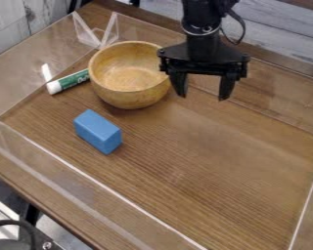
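Observation:
My black gripper (201,78) hangs at the upper middle, just right of a tan bowl (125,68), its fingers open and pointing down over the wooden table (211,176). A blue box (98,131) lies left of centre, below the bowl. A white tube with green (67,82) lies left of the bowl.
A clear plastic item (97,29) is at the upper left. The middle, right and front of the table are clear. Table edges run along the back and right, and a black cable shows at the lower left.

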